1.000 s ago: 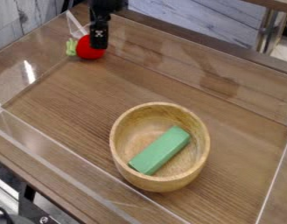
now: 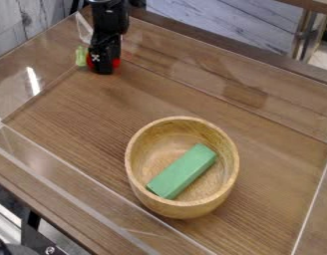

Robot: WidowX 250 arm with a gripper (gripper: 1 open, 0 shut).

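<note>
My gripper (image 2: 104, 62) is low at the back left of the table, open, over a red round object (image 2: 112, 66), which it largely hides. A light green item (image 2: 83, 57) lies just left of it, partly behind the gripper. Whether the fingers touch the red object cannot be told.
A round wooden bowl (image 2: 144, 149) holding a green block (image 2: 182, 170) stands at the front right of the wooden table. The middle and right of the table are otherwise clear. A white wall edge borders the back right.
My gripper has moved down and slightly left onto the red object, which is now mostly covered by it. The bowl and block have not moved.
</note>
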